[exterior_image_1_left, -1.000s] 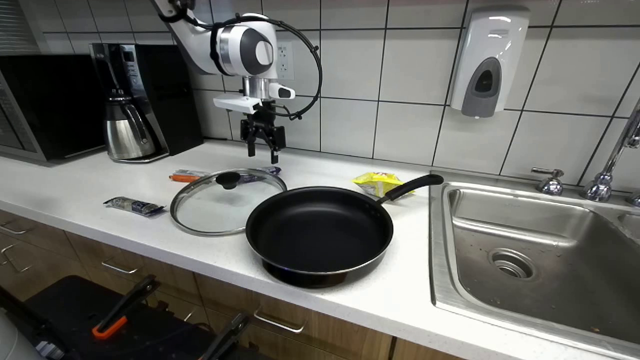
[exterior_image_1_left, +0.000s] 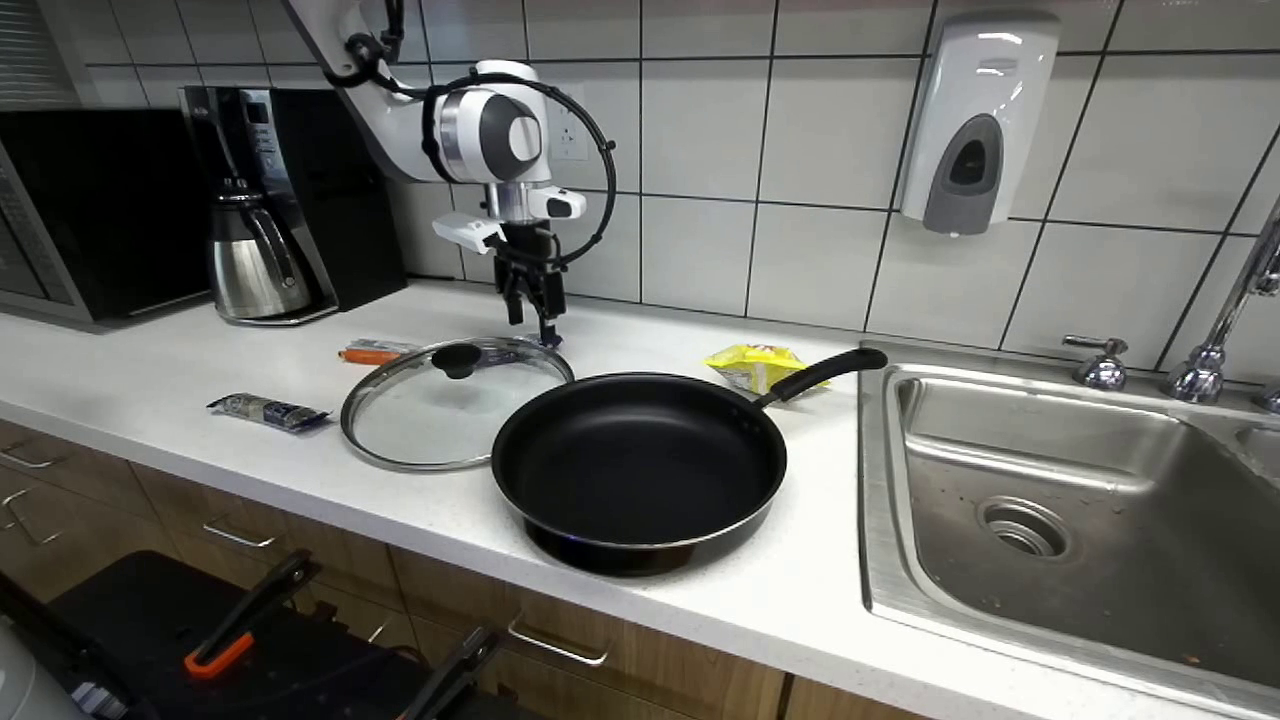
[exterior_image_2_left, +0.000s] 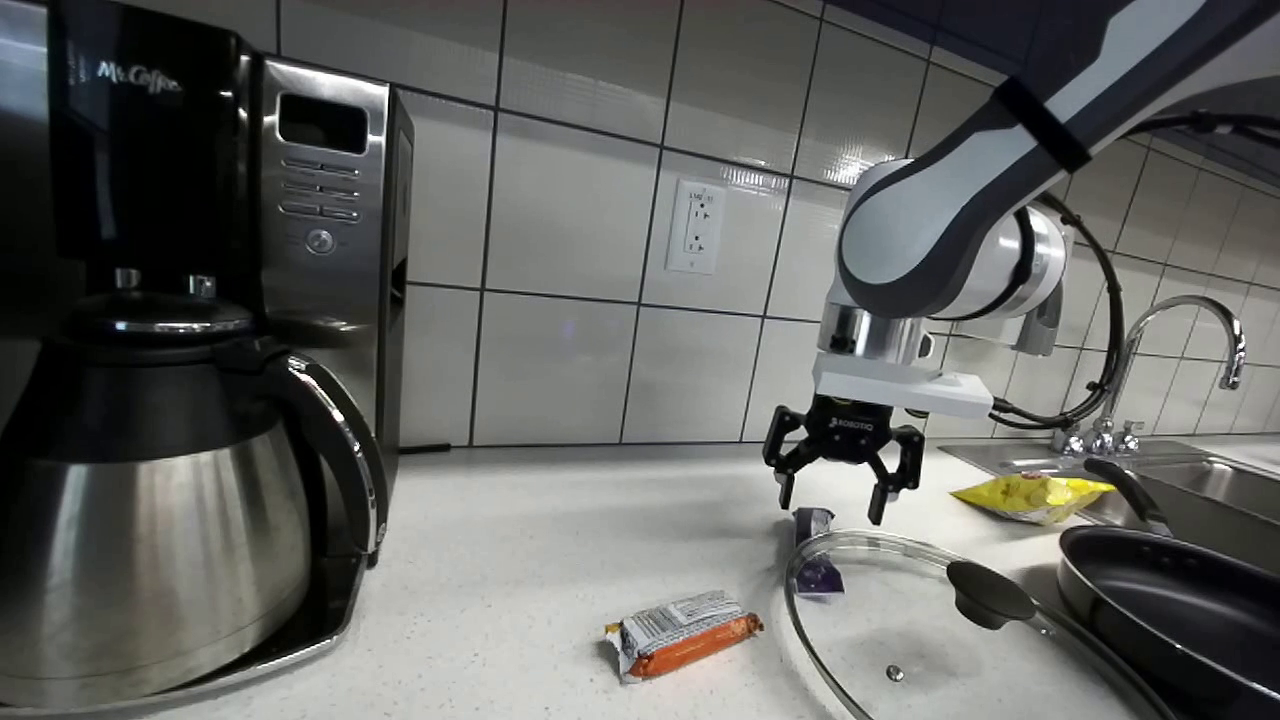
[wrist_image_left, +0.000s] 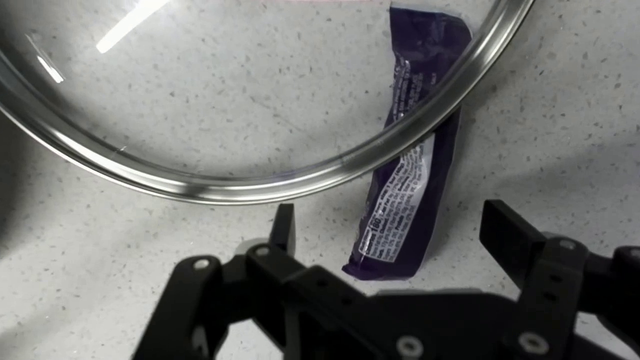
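My gripper (exterior_image_2_left: 833, 498) stands open above the counter near the tiled wall, nothing between its fingers. Below it lies a purple bar wrapper (wrist_image_left: 399, 210), which in the wrist view shows between the two spread fingertips. The far part of that wrapper lies under the rim of the glass lid (wrist_image_left: 252, 187); its near end is uncovered. In exterior view 1 the lid (exterior_image_1_left: 414, 420) lies with its black knob (exterior_image_1_left: 456, 359) up, left of the black frying pan (exterior_image_1_left: 639, 450). The pan is empty, its handle pointing to the back right.
An orange-and-silver bar (exterior_image_2_left: 684, 636) and a dark packet (exterior_image_1_left: 269, 412) lie left of the lid. A yellow bag (exterior_image_1_left: 756, 365) sits behind the pan, partly behind its handle. A coffee maker (exterior_image_2_left: 330, 180) stands left; the sink (exterior_image_1_left: 882, 540) is at right. Bare counter separates coffee maker and gripper.
My gripper has come down closer to the counter and turned somewhat, now partly blocking the view of the purple wrapper's end. The lid, pan and packets have stayed in place.
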